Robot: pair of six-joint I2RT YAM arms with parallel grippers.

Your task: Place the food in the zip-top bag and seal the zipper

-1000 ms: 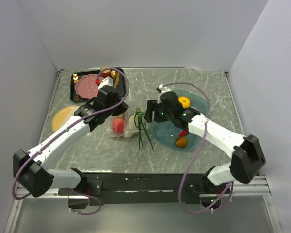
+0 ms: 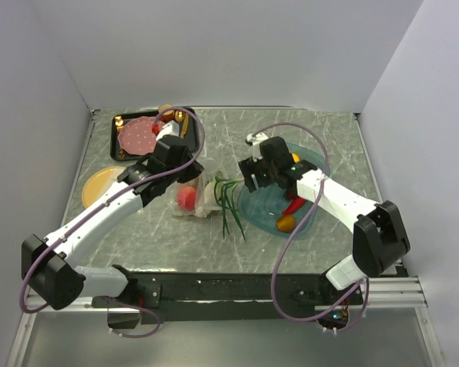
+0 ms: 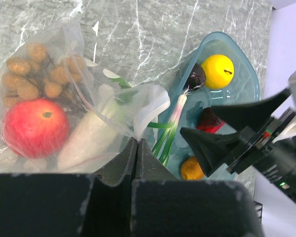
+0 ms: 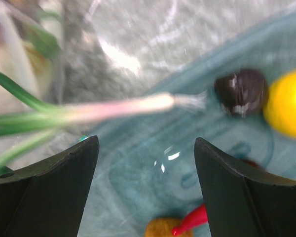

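The zip top bag [image 3: 49, 84] holds a red apple [image 3: 35, 127], brown nuggets [image 3: 30, 74] and a long pale vegetable [image 3: 89, 138]. My left gripper is shut at the bag's edge; whether film is between its fingers is hard to tell. A spring onion [image 4: 128, 106] lies across the blue bin's rim, green leaves hanging out beside the bag in the top view. My right gripper [image 2: 256, 172] is open above it, nothing between its fingers.
The blue bin [image 2: 264, 222] holds a yellow fruit [image 3: 218, 71], a dark round item [image 4: 241, 92], red pepper and orange fruit. A black tray and yellow plate [image 2: 96, 185] lie left. Bare counter surrounds them.
My right gripper moved slightly right. The left arm has not visibly moved.
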